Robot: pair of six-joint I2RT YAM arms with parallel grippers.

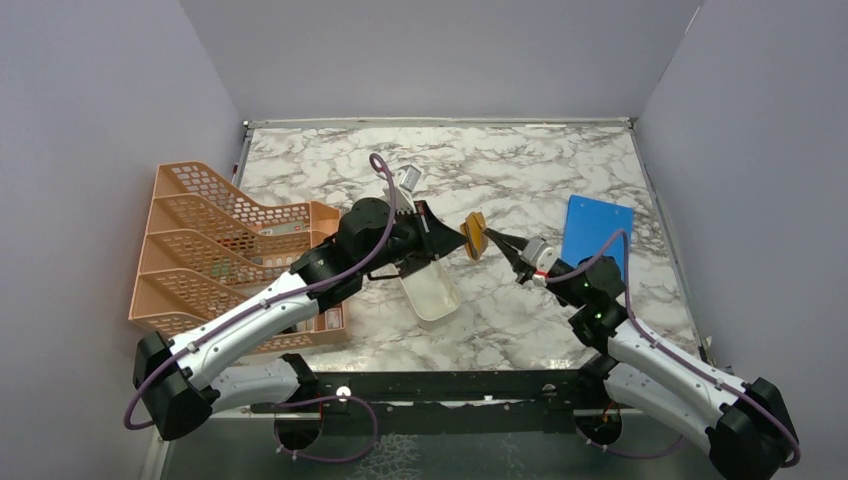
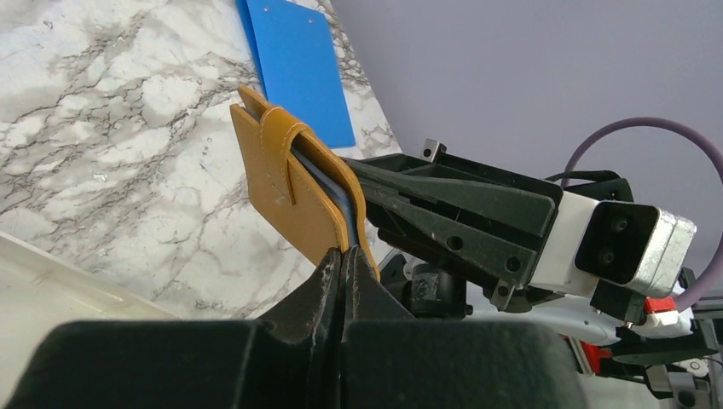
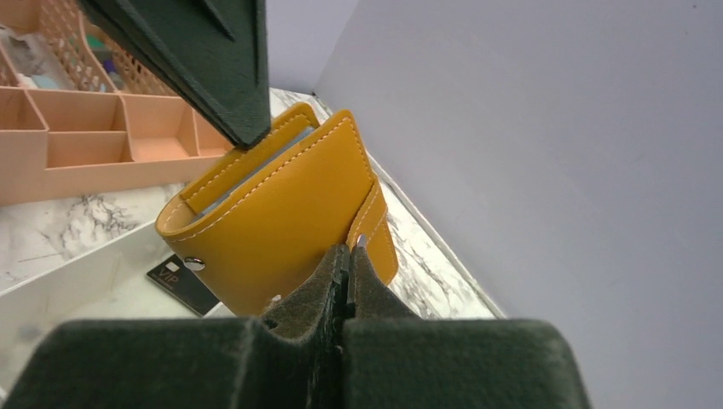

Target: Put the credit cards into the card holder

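Note:
The tan leather card holder (image 1: 475, 236) is in the air above the table, tilted, with something bluish inside. In the left wrist view, my left gripper is shut on one lower corner of the holder (image 2: 286, 183). Reaching in from the right, my right gripper (image 1: 488, 235) is shut with its tips against the holder's face, close to the strap (image 3: 375, 226). Nothing shows between the right fingertips; whether they pinch leather is unclear. A black card marked VIP (image 3: 183, 285) lies in the white tray (image 3: 111, 273) below.
Left of the arms stands an orange divided organizer (image 1: 190, 240) with small items inside. A blue folder (image 1: 590, 225) lies on the right of the marble table. The back of the table (image 1: 520, 165) is clear.

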